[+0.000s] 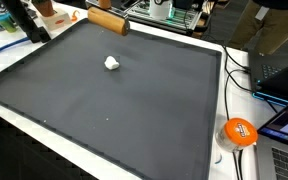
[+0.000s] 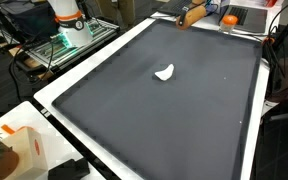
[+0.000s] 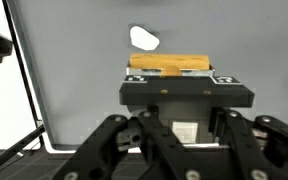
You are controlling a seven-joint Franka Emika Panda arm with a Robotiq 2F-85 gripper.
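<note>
A wooden piece (image 3: 170, 62) shows between the fingers of my gripper, which is shut on it in the wrist view. The same light-brown piece (image 1: 108, 20) is up at the top edge of exterior view 1, slightly tilted; the gripper itself is out of that picture. In exterior view 2 the piece (image 2: 192, 16) appears at the far end of the grey board. A small white object (image 1: 111, 63) lies on the board, apart from the wooden piece. It also shows in the wrist view as a white shape (image 3: 144, 38) beyond the fingers.
The dark grey board (image 1: 124, 110) has a darker grey rim and is mostly bare. An orange-topped container (image 1: 236, 134) stands at its right side, near laptops (image 1: 282, 80) and cables. Various objects crowd the far left corner.
</note>
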